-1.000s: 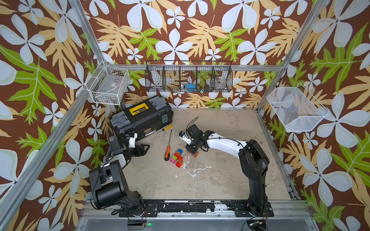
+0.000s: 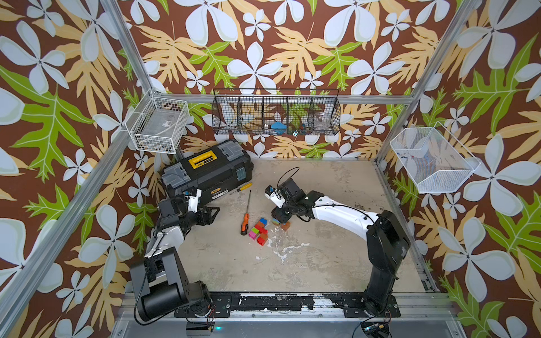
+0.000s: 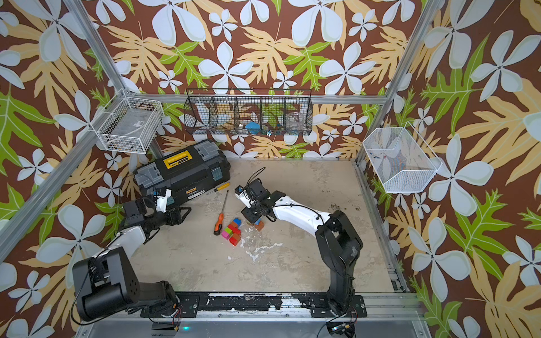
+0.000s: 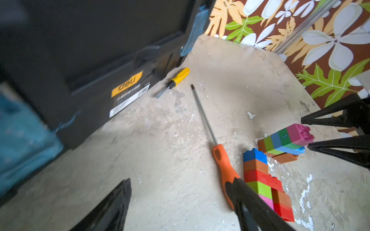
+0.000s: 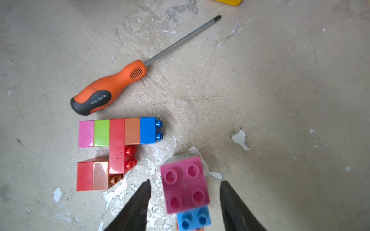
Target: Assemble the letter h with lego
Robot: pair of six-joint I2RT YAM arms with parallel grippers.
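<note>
An assembled group of bricks with a red brick (image 5: 116, 146) and blue brick (image 5: 148, 130) lies mid-table beside an orange screwdriver (image 5: 108, 87). To its right a multicoloured stack, topped by a pink brick (image 5: 185, 185) in the right wrist view, has a green brick numbered 1 (image 4: 284, 136) in the left wrist view. My right gripper is open around the stack's top, the fingers apart from it. My left gripper hovers at the left by the toolbox, fingers apart over bare table, nothing between them.
A black toolbox (image 2: 204, 171) stands at the back left, with a yellow screwdriver (image 4: 179, 77) beside it. Wire baskets (image 2: 275, 112) hang on the walls. The table's back right and front are clear.
My right gripper has lifted slightly, and its arm has shifted outward at the elbow. My left gripper has lifted and shifted slightly right.
</note>
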